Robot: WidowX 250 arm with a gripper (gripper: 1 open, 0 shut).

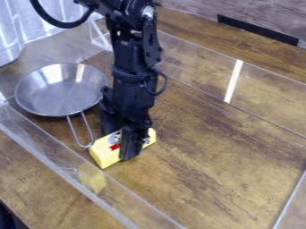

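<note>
The black gripper (129,130) reaches down onto a yellow box (106,154) with red and white printing, lying on the wooden counter at the lower middle. Its fingers are closed over the box and hide much of its upper side. A steel pan (57,88) lies to the left, its wire handle pointing toward the box.
Clear plastic walls border the wooden surface (203,161) at left, back and right. The right half of the counter is bare. Something white is partly visible at the upper left.
</note>
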